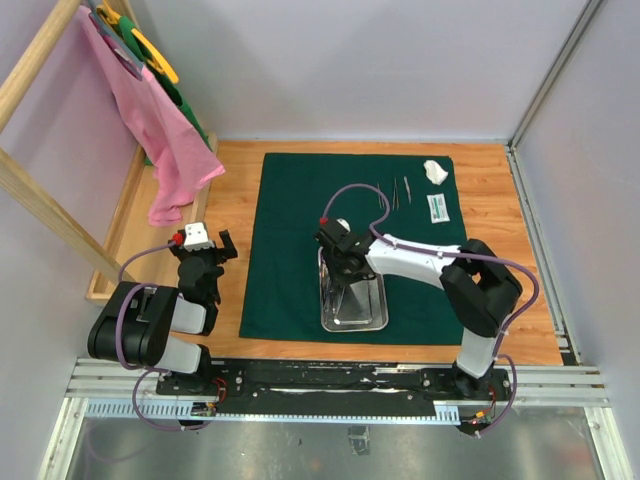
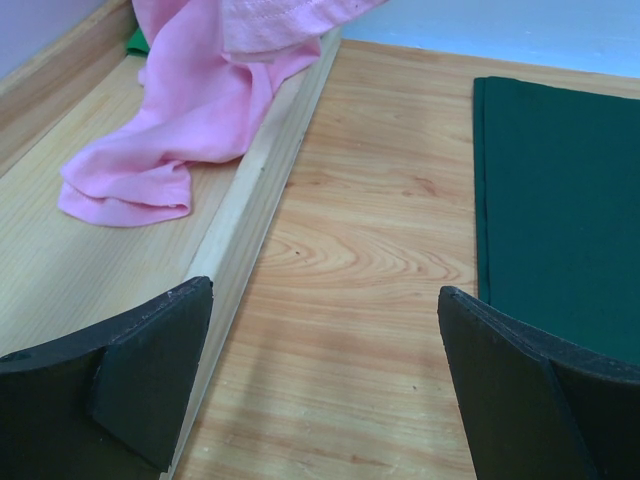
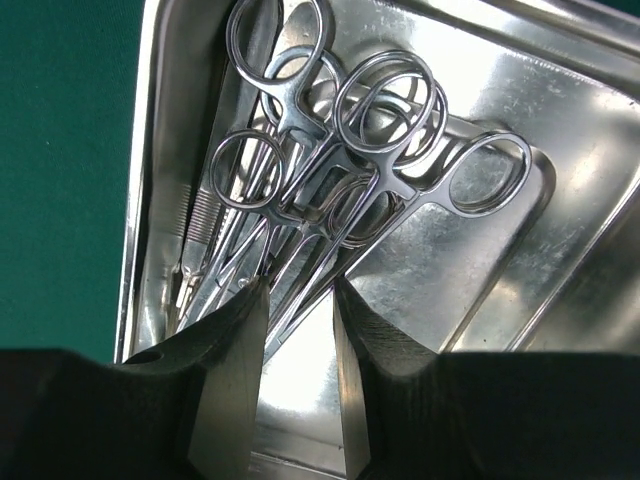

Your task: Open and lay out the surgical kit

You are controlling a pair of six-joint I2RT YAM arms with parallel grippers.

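Note:
A steel tray (image 1: 365, 320) on the green drape (image 1: 280, 300) holds a pile of scissor-like ringed instruments (image 3: 380, 130) and slender flat-handled tools (image 3: 200, 225) along its left side. My right gripper is over the pile, its fingers part open and pointing at the crossed shanks; whether anything lies between the tips is unclear. Several slim instruments (image 1: 395, 197), a white packet (image 1: 438, 208) and a white gauze wad (image 1: 435, 171) lie at the drape's upper right. My left gripper stands open and empty off the drape's left edge.
A wooden rack (image 1: 37, 202) at the left carries hanging pink cloth (image 1: 165, 150) and green cloth. Bare table (image 2: 350, 230) lies between rack and drape. The drape's left and upper middle are clear.

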